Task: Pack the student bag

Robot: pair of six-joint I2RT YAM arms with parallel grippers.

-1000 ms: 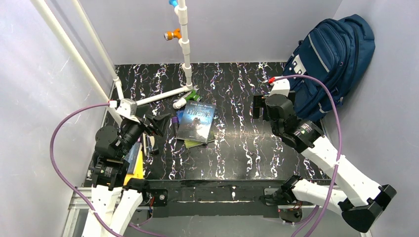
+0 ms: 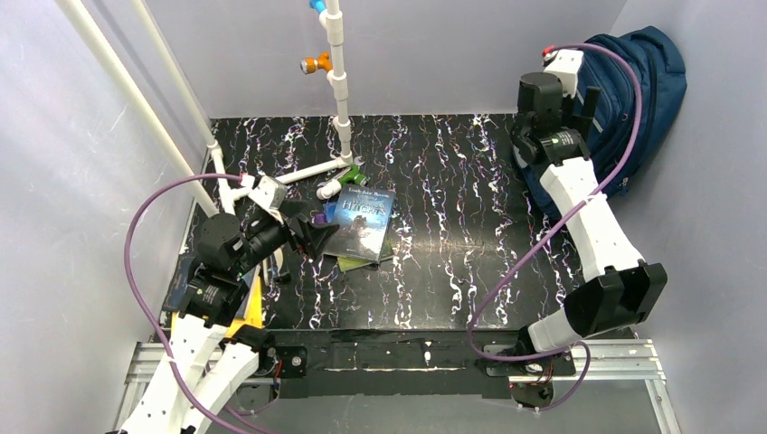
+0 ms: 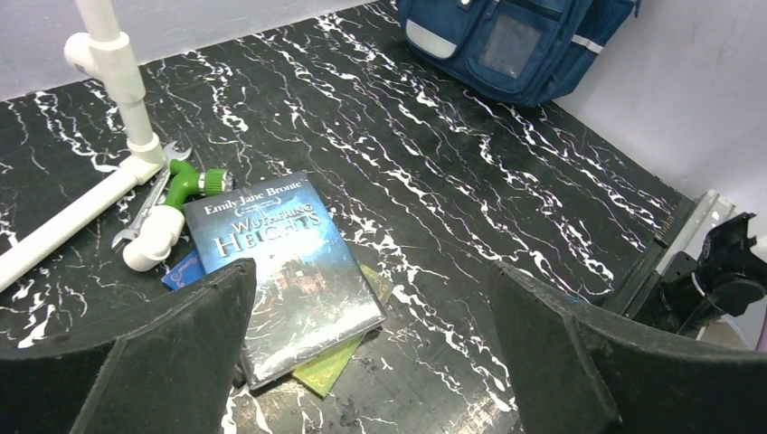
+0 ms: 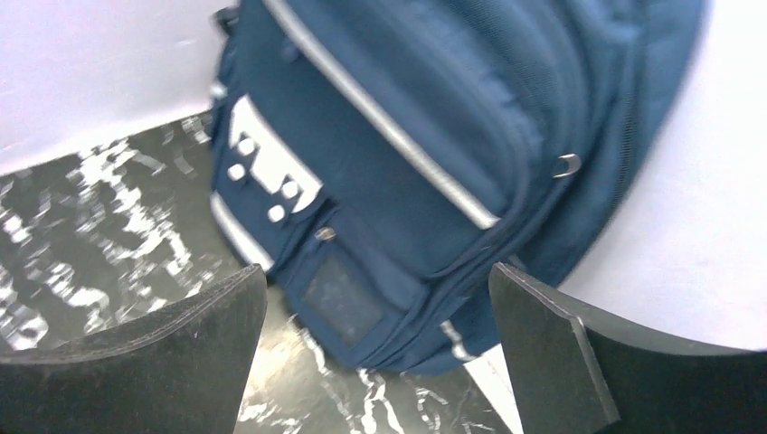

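Against the right-hand wall leans a dark blue backpack [image 2: 624, 99], which looks closed in the right wrist view, where its front pocket [image 4: 342, 294] and pale strips face me. My right gripper [image 2: 579, 104] is in front of it, open and empty, partly covering the bag from above. The book Wuthering Heights [image 2: 362, 224] lies flat, cover up, with a yellow-green booklet [image 3: 331, 363] and a blue item [image 3: 185, 270] sticking out from beneath it. Just left of the book, above the table, my left gripper [image 2: 312, 240] stands open with nothing between its fingers.
White pipes [image 2: 336, 81] rise behind the book, and a green-and-white pipe fitting [image 2: 344, 181] and a wrench [image 3: 154, 194] lie at their foot. Beneath the left arm are a yellow folder [image 2: 254, 303] and small items. The black marbled table [image 2: 452, 208] is clear in its middle.
My right gripper has moved up and to the right, over to the backpack. The left gripper has shifted slightly right and down, closer to the book. Backpack and book have stayed put.
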